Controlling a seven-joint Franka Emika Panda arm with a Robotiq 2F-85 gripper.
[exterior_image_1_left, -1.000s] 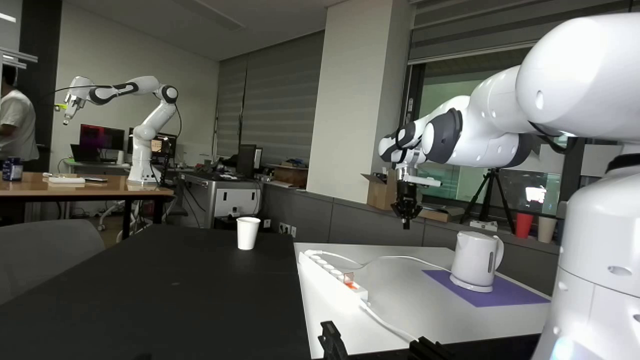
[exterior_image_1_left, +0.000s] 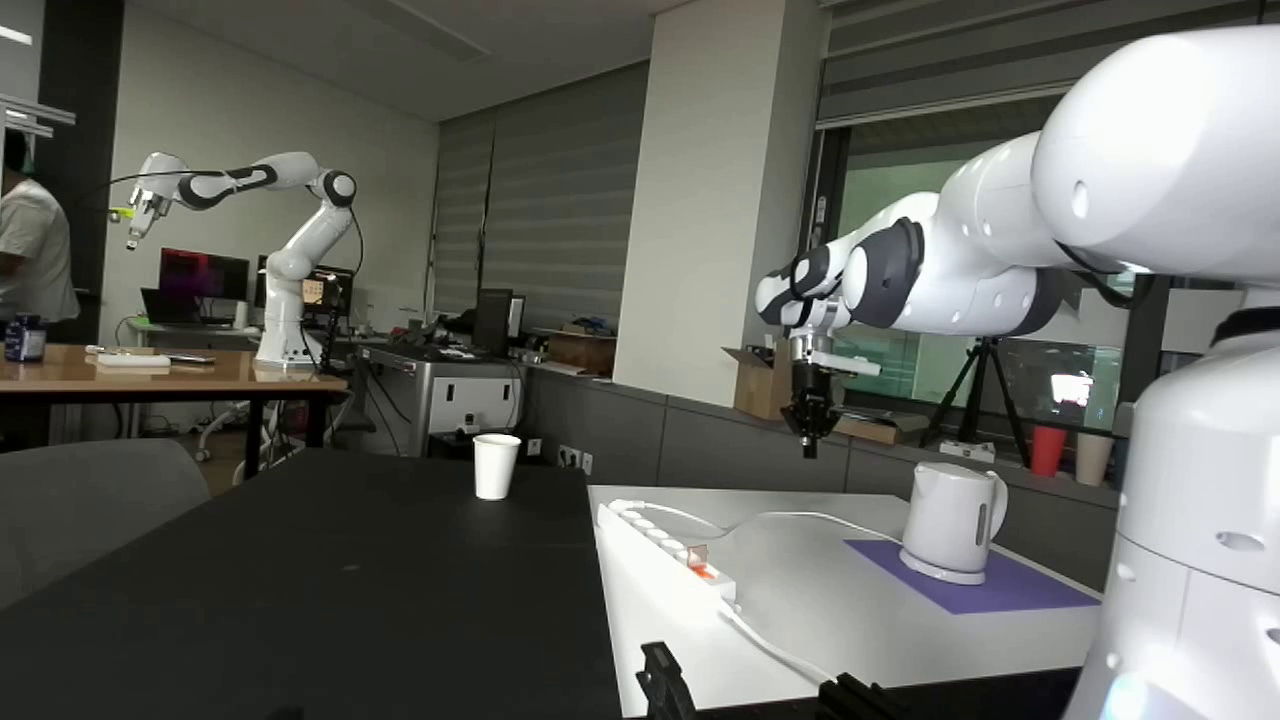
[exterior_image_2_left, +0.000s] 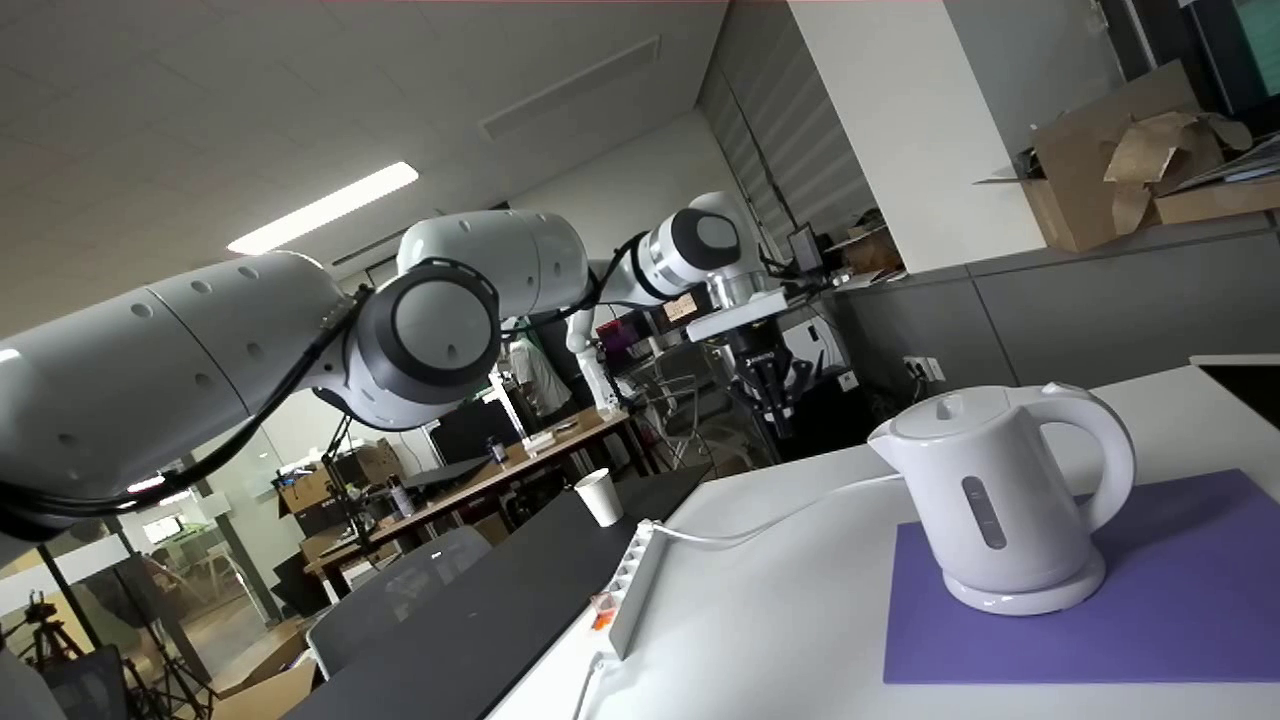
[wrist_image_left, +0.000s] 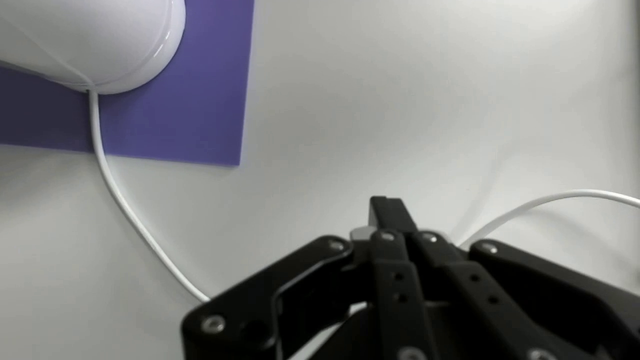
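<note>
My gripper (exterior_image_1_left: 809, 446) hangs high above the white table, well clear of everything on it. In the wrist view its black fingers (wrist_image_left: 391, 216) are pressed together, and nothing shows between them. A white electric kettle (exterior_image_2_left: 1002, 498) stands upright on a purple mat (exterior_image_2_left: 1188, 576). From its base a white cord (wrist_image_left: 129, 210) runs across the table, passing out of sight behind the gripper in the wrist view. The cord ends in a plug at the far end of a white power strip (exterior_image_1_left: 666, 546). An orange-red switch (exterior_image_1_left: 702, 572) sits near the strip's other end.
A black table (exterior_image_1_left: 300, 576) adjoins the white table (exterior_image_1_left: 804, 600), with a white paper cup (exterior_image_1_left: 494, 466) upright near its far edge. Between strip and mat the white tabletop is bare except for the cord. Cardboard boxes (exterior_image_2_left: 1092, 156) stand on the ledge behind.
My gripper is very slightly higher, if it differs at all. The kettle, cord, power strip and cup have not moved.
</note>
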